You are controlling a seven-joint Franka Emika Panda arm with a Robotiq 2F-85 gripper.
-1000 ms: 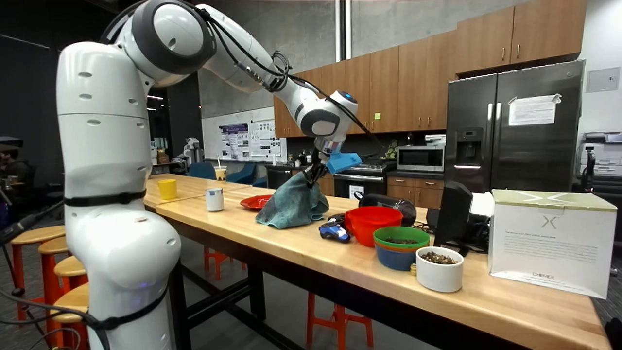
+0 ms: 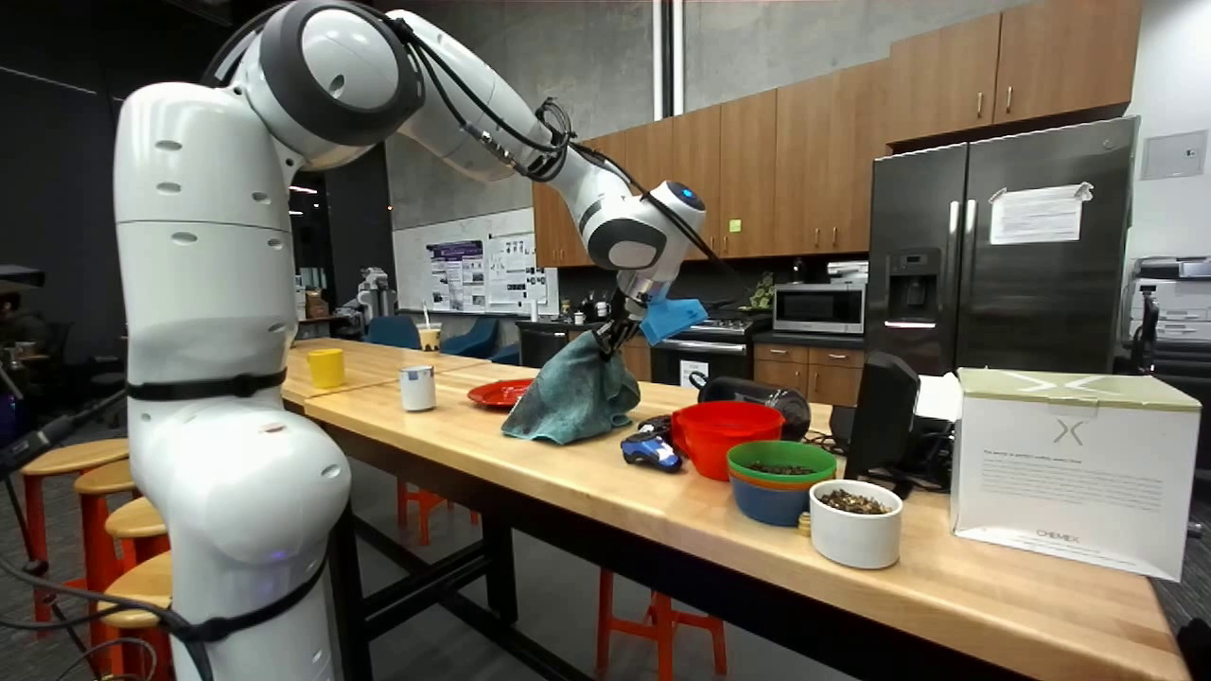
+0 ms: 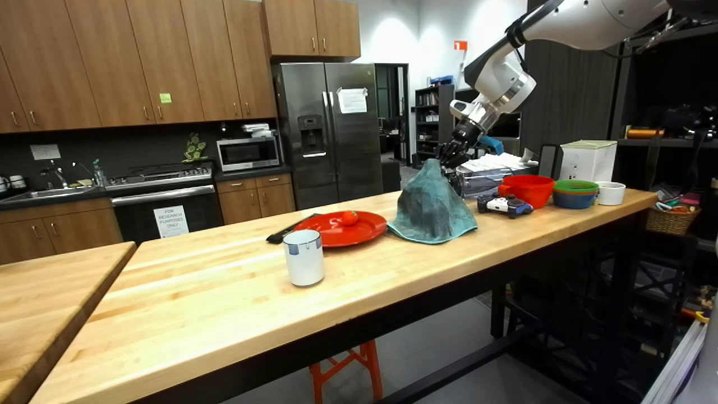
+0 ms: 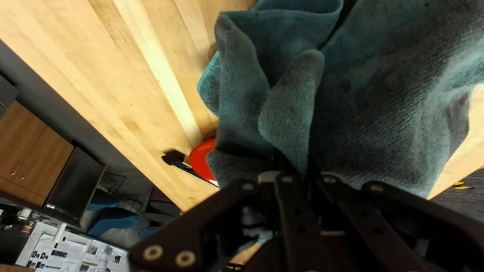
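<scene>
A teal cloth (image 2: pixel 575 395) hangs in a tent shape from my gripper (image 2: pixel 613 337), its lower edge spread on the wooden table. In exterior view 2 the cloth (image 3: pixel 432 207) peaks at the gripper (image 3: pixel 449 161), just right of the red plate (image 3: pixel 340 231). My fingers are shut on the pinched top of the cloth (image 4: pixel 363 108) in the wrist view, where folds bulge ahead of the dark fingers (image 4: pixel 292 208). Whatever the cloth may cover is hidden.
A red tomato-like item (image 3: pixel 349 217) sits on the plate, and a white mug (image 3: pixel 304 258) stands in front. Right of the cloth are a game controller (image 3: pixel 505 205), a red bowl (image 2: pixel 727 437), stacked bowls (image 2: pixel 781 482) and a white bowl (image 2: pixel 857 528). The table's left part is bare.
My gripper and the cloth have shifted very slightly to the right in exterior view 1. The cloth is held in both frames; the other objects have not moved.
</scene>
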